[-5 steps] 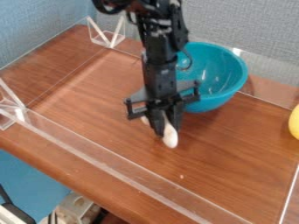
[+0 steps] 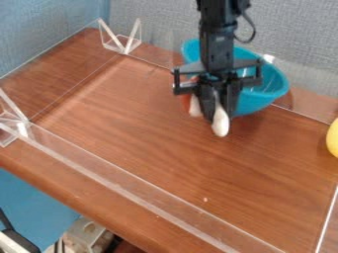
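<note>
The black gripper [image 2: 215, 94] hangs in front of a teal bowl [image 2: 264, 83] near the back of the wooden table [image 2: 158, 183]. A small white object [image 2: 220, 123] shows at its fingertips, raised in front of the bowl; whether the fingers are shut on it is hard to tell. The gripper hides the middle of the bowl.
A yellow object [image 2: 331, 137] is at the right edge. Clear acrylic brackets stand at the back left and left edge. The left and front middle of the table are clear. A clear rail runs along the front.
The gripper has moved up, back and to the right, with the white object moving along with it, and it now covers more of the bowl.
</note>
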